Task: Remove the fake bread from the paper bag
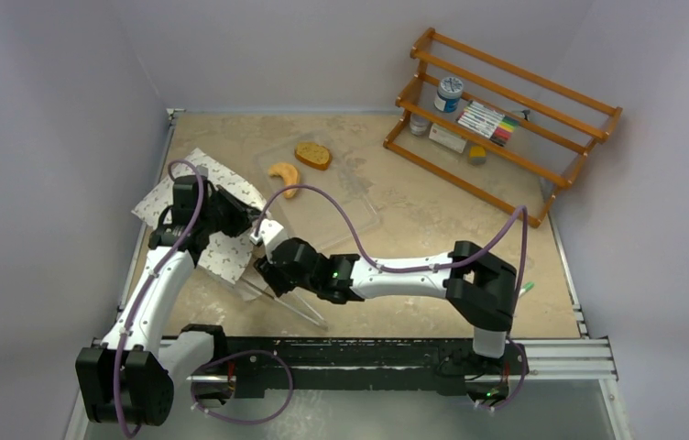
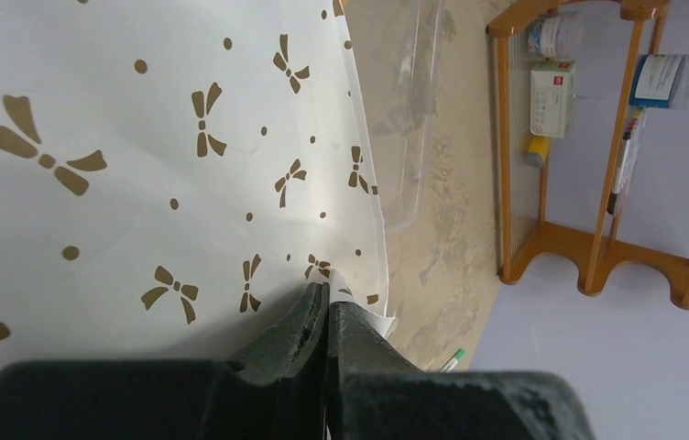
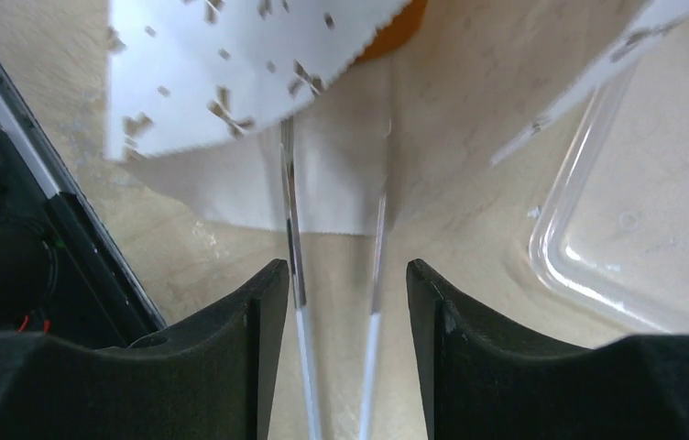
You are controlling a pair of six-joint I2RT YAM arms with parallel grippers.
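Note:
The white paper bag (image 1: 231,258) with brown bow prints lies at the left, its mouth facing right. My left gripper (image 1: 257,214) is shut on the bag's upper edge, a fold of paper (image 2: 339,286) between its fingertips. In the right wrist view an orange-brown item (image 3: 400,29), partly hidden, shows inside the mouth. A pair of tongs (image 3: 294,211) lies with one end in the bag and its pale ends outside. My right gripper stands open above the tongs, its fingers apart and holding nothing. A curved bread (image 1: 289,181) and a bread slice (image 1: 313,155) rest on the clear tray.
The clear tray (image 1: 353,218) lies just right of the bag. A wooden rack (image 1: 506,116) with jars and boxes stands at the back right. The right of the table, in front of the rack, is mostly free.

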